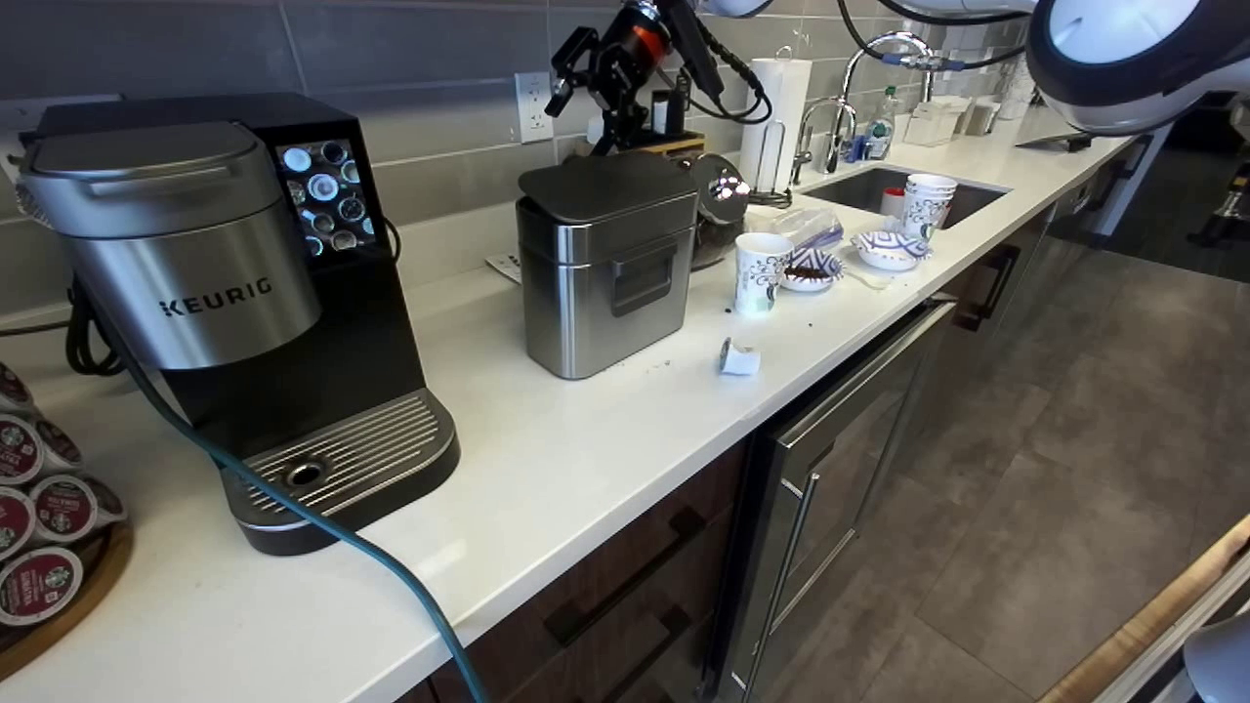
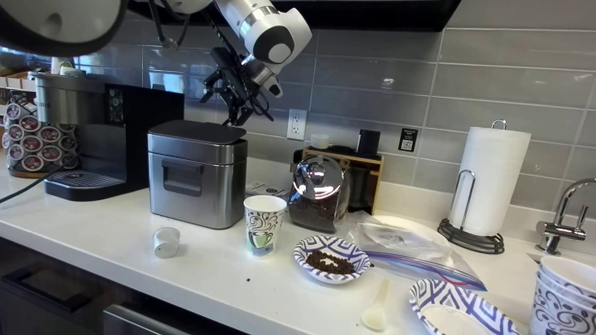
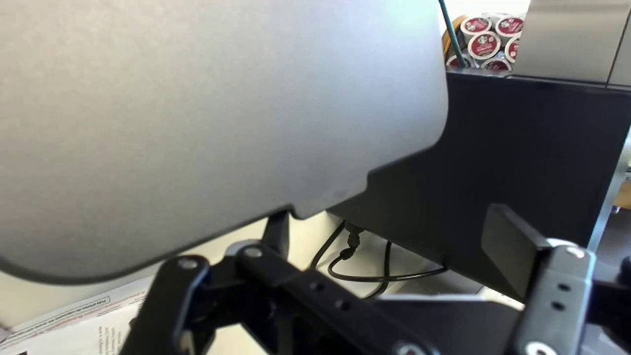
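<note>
The stainless steel bin (image 1: 615,281) stands on the counter right of the coffee maker, its dark lid (image 1: 609,186) slightly raised at the rear. Behind the lid, my gripper (image 1: 580,123) is tilted, its fingers spread apart. In exterior view 2 the gripper (image 2: 218,108) has its lower finger at the lid's back edge, and the other finger hangs free above. The wrist view shows the lid's grey face (image 3: 225,118) filling the upper left. One finger (image 3: 276,233) meets its notched edge, though its tip is partly hidden; nothing shows between the gripper's (image 3: 390,236) fingers.
The black coffee maker (image 1: 375,316) stands close to the bin. A paper cup (image 2: 264,223), a white pod cup (image 2: 166,242), a glass jar (image 2: 318,195) and a patterned bowl of grounds (image 2: 332,259) occupy the counter. Counter space in front of the bin is mostly clear.
</note>
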